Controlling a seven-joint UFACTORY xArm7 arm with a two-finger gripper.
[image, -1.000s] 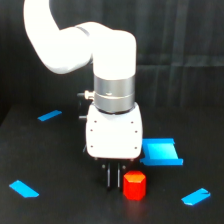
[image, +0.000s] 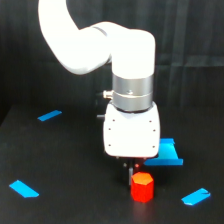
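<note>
A red six-sided block (image: 142, 188) stands on the dark table near the front, right of centre. My gripper (image: 134, 171), under the white arm, points down right behind the block's upper left. One dark finger (image: 131, 174) shows beside the block's left edge; the other is hard to make out against the dark table. Whether the block is touched or merely close to the fingers, I cannot tell. Behind the gripper lies a blue square (image: 170, 154), partly covered by the white hand.
Blue strips lie flat on the table: one at the front left (image: 23, 188), one at the front right (image: 196, 197) and one at the back left (image: 50, 115). The left side of the table is otherwise clear.
The arm and gripper have moved to the right, towards the block and over part of the blue square. The red block sits slightly farther right than before.
</note>
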